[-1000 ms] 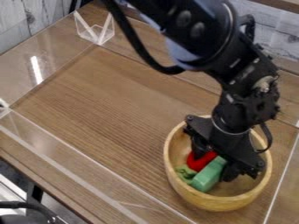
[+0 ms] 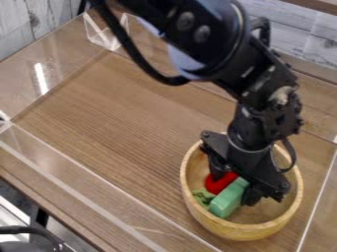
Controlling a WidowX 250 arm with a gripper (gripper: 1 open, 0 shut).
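A tan round bowl [image 2: 242,228] sits at the lower right of the table, holding a green object [image 2: 227,203] and a red object [image 2: 219,181]. My black gripper [image 2: 239,171] is lowered into the bowl, over these objects. Its fingertips are partly hidden against the objects, and whether it grips either one cannot be seen clearly.
The wooden table [image 2: 105,148] is bare across the left and middle. A clear plastic piece [image 2: 113,30] stands at the upper left. Black cables loop above the arm and lie at the lower left edge.
My gripper has shifted slightly to the left, and the bowl has moved with it.
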